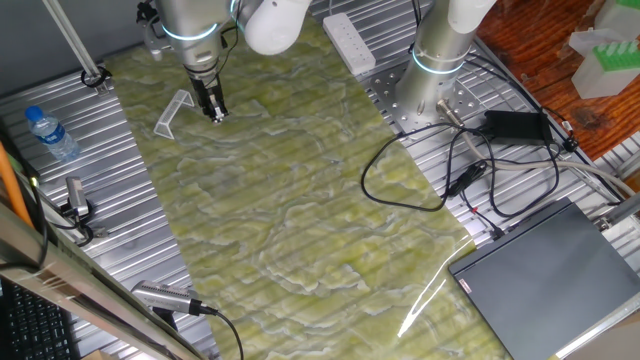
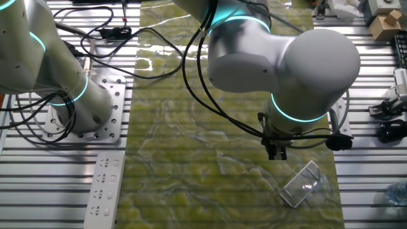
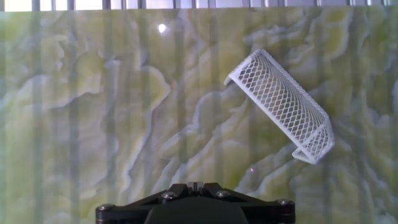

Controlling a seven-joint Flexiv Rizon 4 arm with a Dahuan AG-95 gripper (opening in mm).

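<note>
A white mesh holder (image 3: 283, 99), a small tray-like frame with a diamond lattice, lies on the green marbled mat (image 3: 124, 124). It rests at a slant, right of centre in the wrist view. My gripper shows at the bottom edge there, its black fingertips together with nothing visible between them. Exterior view 1 has the gripper (image 1: 218, 118) above the mat, just to the right of the white holder (image 1: 174, 114) and apart from it. From the other side, the holder (image 2: 300, 184) appears to the right of and below the gripper (image 2: 276, 152).
A white power strip (image 1: 349, 43) lies along the mat's edge near the robot base (image 1: 435, 85). Black cables (image 1: 405, 207) loop over the mat's right side, near a dark laptop (image 1: 545, 285). A water bottle (image 1: 52, 134) stands left. The mat's middle is clear.
</note>
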